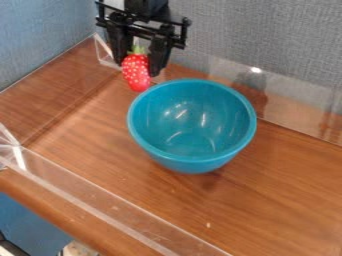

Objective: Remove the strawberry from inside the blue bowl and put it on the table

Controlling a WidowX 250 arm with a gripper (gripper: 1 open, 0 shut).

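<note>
The red strawberry (136,72) hangs in the air just beyond the upper left rim of the blue bowl, with its green top up between the fingers. My black gripper (138,50) is shut on it from above, near the back wall. The blue bowl (191,152) stands upright on the wooden table (80,105), and its inside looks empty. How far the strawberry is above the table is hard to judge from this view.
Clear low walls (100,205) edge the table at the front left and along the back. A grey textured wall (267,35) rises behind. Bare wood lies left of the bowl and in front of it.
</note>
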